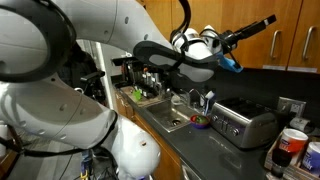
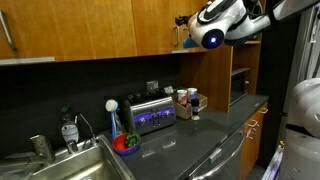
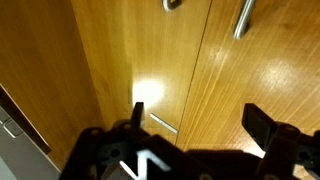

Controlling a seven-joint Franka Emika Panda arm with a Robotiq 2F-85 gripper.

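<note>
In the wrist view my gripper stands open, its two dark fingers wide apart and nothing between them. It faces the wooden cabinet doors point(image 3: 195, 70), where two metal handles, one at the right point(image 3: 243, 18) and one at the top edge point(image 3: 171, 4), lie beyond the fingertips. Exterior view 2 has the arm point(image 2: 232, 22) raised high, reaching to the upper cabinets point(image 2: 110, 30) near a door handle point(image 2: 176, 38). The doors look closed. Whether any finger touches the wood cannot be told.
Below lies a dark counter point(image 2: 185, 155) with a silver toaster point(image 2: 150, 113), a red bowl with colourful contents point(image 2: 126, 143), and a box of cups and jars point(image 2: 190, 103). The sink point(image 2: 88, 165) is at the left. The front counter is clear.
</note>
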